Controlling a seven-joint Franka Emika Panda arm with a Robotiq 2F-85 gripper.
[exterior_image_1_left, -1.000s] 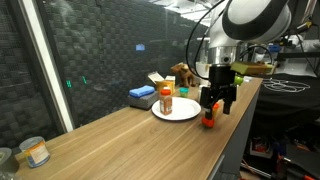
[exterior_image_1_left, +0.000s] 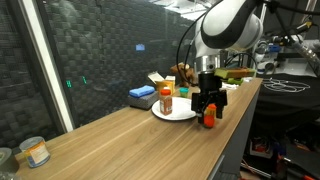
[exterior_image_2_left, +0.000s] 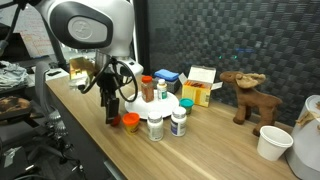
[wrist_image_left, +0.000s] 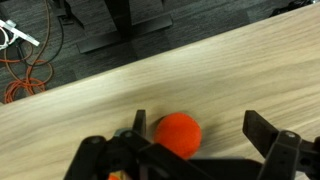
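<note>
A red round object (wrist_image_left: 178, 134) sits on the wooden table between the spread fingers of my gripper in the wrist view, nearer the left finger. From exterior view 1, the open gripper (exterior_image_1_left: 209, 102) hangs just above the red round object at the table's edge. Exterior view 2 shows the red round object (exterior_image_2_left: 115, 121) under the gripper (exterior_image_2_left: 114, 98) and an orange cup-like object (exterior_image_2_left: 131, 121) right beside it. Nothing is held. Whether the fingertips touch anything, I cannot tell.
White bottles (exterior_image_2_left: 155, 126) stand close to the orange cup-like object. Behind are a white plate (exterior_image_1_left: 174, 111) with an orange-capped jar (exterior_image_1_left: 166, 101), an open box (exterior_image_2_left: 199, 86), a toy moose (exterior_image_2_left: 254, 101) and a white cup (exterior_image_2_left: 272, 143). The table's left half in exterior view 1 is mostly bare.
In exterior view 1 my gripper has shifted left, ending up more squarely over the red round object. The items on the table appear unmoved.
</note>
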